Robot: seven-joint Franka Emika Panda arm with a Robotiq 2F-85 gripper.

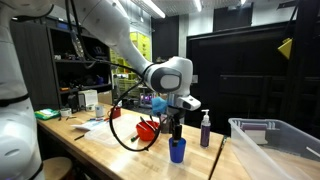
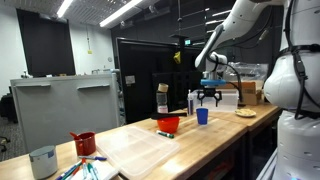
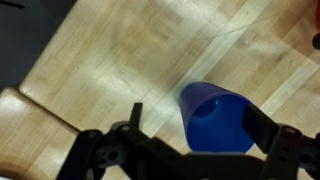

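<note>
A blue cup [image 1: 177, 152] stands upright on the wooden table, near its right-hand side in exterior view 1. Just above the cup is my gripper [image 1: 175, 129], pointing down with its fingers apart. From the wrist, the cup [image 3: 213, 120] shows its open mouth and seems empty. Its rim lies between the spread fingers, closer to the right finger [image 3: 258, 127], which covers part of the rim. The left finger [image 3: 131, 127] has bare wood beside it. In exterior view 2 the gripper [image 2: 209, 97] hangs over the cup [image 2: 202, 117].
Behind the cup are a red bowl [image 1: 148, 130] and a dark bottle [image 1: 205, 129]. A large clear bin [image 1: 268, 152] stands to the right. A pot [image 2: 43, 161], a red mug [image 2: 86, 145] and markers sit at the table's other end. Wood around the cup is clear.
</note>
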